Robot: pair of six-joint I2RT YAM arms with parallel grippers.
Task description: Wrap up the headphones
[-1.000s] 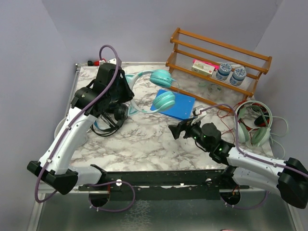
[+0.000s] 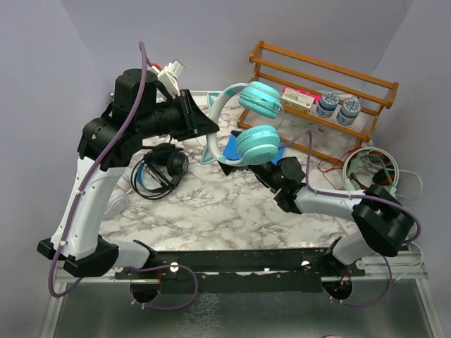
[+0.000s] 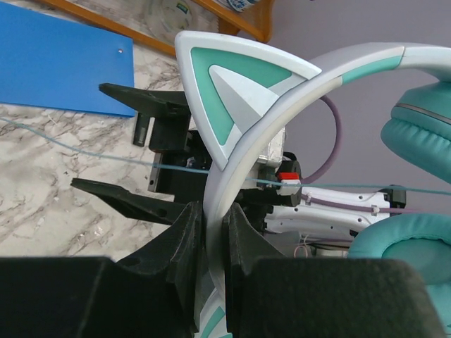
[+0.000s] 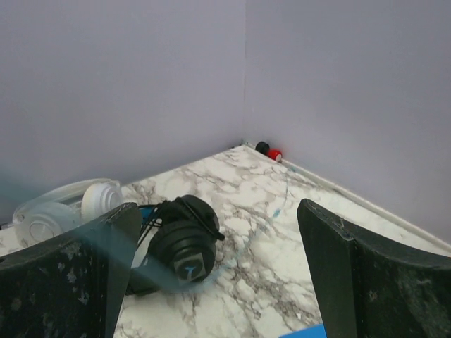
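Note:
A teal and white cat-ear headphone (image 2: 258, 146) hangs in the air, my left gripper shut on its white headband, the cups dangling to the right in the top view. A thin pale blue cable (image 3: 106, 154) runs from it. My right gripper is open behind and below the headphone; in the left wrist view its fingers stand apart around the cable's line, which is not visibly held. In the right wrist view the cable is a blurred blue streak.
A blue board (image 3: 49, 63) lies on the marble table. A wooden rack (image 2: 324, 63) with jars and boxes stands at back right. Black headphones (image 4: 187, 250) and white ones (image 2: 116, 204) lie left; more headphones and cables (image 2: 380, 190) crowd the right side.
My left gripper has raised the headphone and moved right and toward the top camera. The right arm has moved up and left, under the headphone.

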